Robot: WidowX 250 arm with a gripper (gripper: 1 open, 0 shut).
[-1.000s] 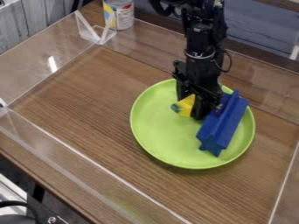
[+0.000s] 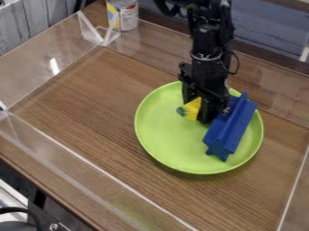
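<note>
My black gripper (image 2: 205,97) reaches down from the top over the green plate (image 2: 169,135), its tip over a small yellow object (image 2: 191,110) on the plate. The gripper looks shut on that yellow object, though the dark fingers partly hide it. A blue block-like object (image 2: 230,128) lies on the right side of the plate, close beside the gripper.
A can (image 2: 122,15) stands at the back left, with a white object (image 2: 99,32) near it. The wooden table (image 2: 79,108) is clear left of the plate. A low wall borders the back right.
</note>
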